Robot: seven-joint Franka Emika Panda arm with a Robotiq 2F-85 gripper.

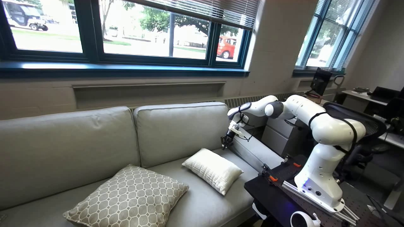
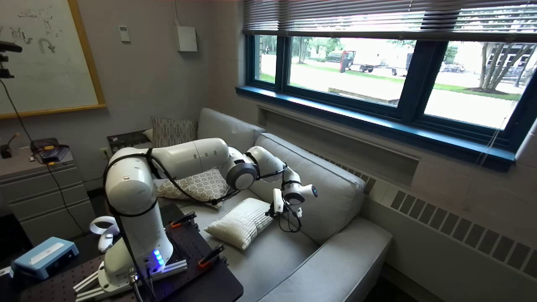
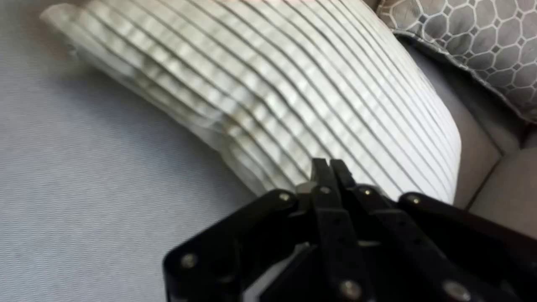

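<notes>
A small white ribbed pillow (image 1: 213,171) lies on the right seat cushion, fairly flat in exterior view 1. My gripper (image 1: 223,146) hangs near its far right side, below the sofa's backrest. In the wrist view, the black fingertips of my gripper stand close together with only a narrow gap, and no fabric shows pinched between them. Beyond them the striped pillow (image 3: 302,85) fills much of that view, its far left corner blurred. Exterior view 2 has the gripper (image 2: 272,213) by the pillow's right end, the fingertips too small to make out.
A larger pillow with a honeycomb pattern (image 1: 132,196) lies to the left on the sofa. The sofa arm (image 1: 257,149) and backrest (image 1: 181,132) bound the seat. Bare seat cushion (image 3: 100,201) shows beside the white pillow. A black table (image 1: 265,193) carries the robot's base.
</notes>
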